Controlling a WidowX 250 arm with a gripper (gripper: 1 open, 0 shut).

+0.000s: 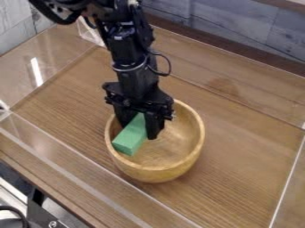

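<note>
The black robot arm comes down from the top centre, and its gripper (139, 116) is shut on a green object (131, 138), which it holds tilted inside a tan round bowl (177, 156). The object's upper end is hidden by the fingers, and its lower end is at the bowl's left part.
The bowl stands on a wooden table (238, 98). Bare wood surrounds it on the left, right and back. A pale edge runs along the table's right side, and dark cables lie off the lower left corner.
</note>
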